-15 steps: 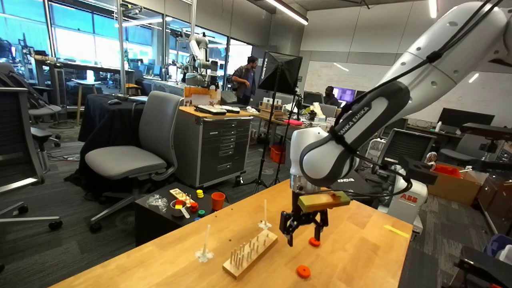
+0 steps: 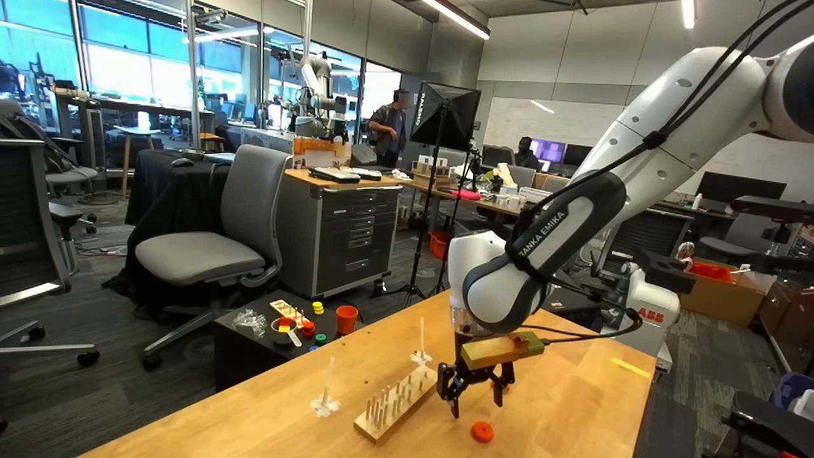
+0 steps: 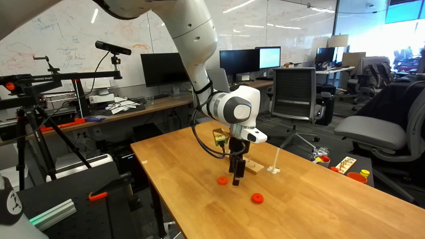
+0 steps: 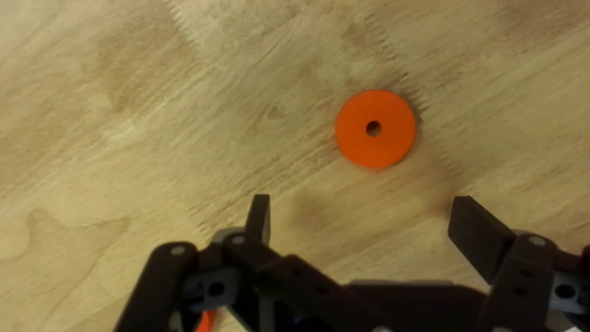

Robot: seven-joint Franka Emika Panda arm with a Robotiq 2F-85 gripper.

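Two orange-red discs lie flat and apart on the wooden table. The nearer one in exterior view 1, a disc [image 2: 482, 432] with a small centre hole, also shows as a round disc [image 4: 362, 145] ahead of the fingers in the wrist view. A second disc [image 3: 222, 180] is mostly covered by the gripper in exterior view 1, and only a sliver of it [image 4: 206, 321] shows at the bottom of the wrist view. Over the table, pointing down, my gripper [image 2: 477, 404] is open with nothing between its fingers. Beside it lies a wooden peg board [image 2: 393, 403] with several upright pegs.
Two thin posts stand taped to the table, a left post [image 2: 328, 385] and a farther post [image 2: 421, 341]. On a low black stand [image 2: 252, 355] are an orange cup [image 2: 346, 319] and small coloured pieces. Bare tabletop [image 3: 318, 195] extends past the discs.
My gripper has come down and slightly left in exterior view 1, nearer the table. It now covers much of the farther disc. The discs and peg board have stayed put.
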